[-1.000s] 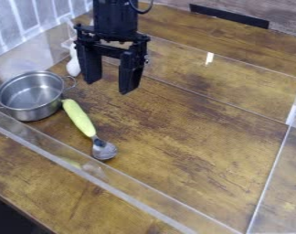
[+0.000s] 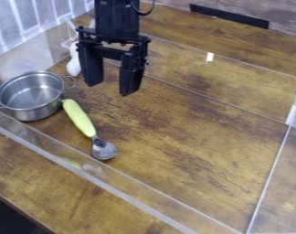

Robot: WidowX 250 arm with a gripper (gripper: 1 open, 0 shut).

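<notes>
My black gripper (image 2: pixel 112 73) hangs above the wooden table (image 2: pixel 199 137) in the upper middle of the camera view, its two dark fingers pointing down and spread apart, with nothing visible between them. Below it and to the left, a steel pot (image 2: pixel 31 95) with wire handles stands on the table. Beside the pot lies a spoon (image 2: pixel 79 119) with a yellow-green handle and a metal head toward the front. A small white object (image 2: pixel 74 61) sits behind the gripper at the left, partly hidden.
Clear plastic walls and edges run along the left, front and right (image 2: pixel 290 155) of the work area. The middle and right of the table are clear.
</notes>
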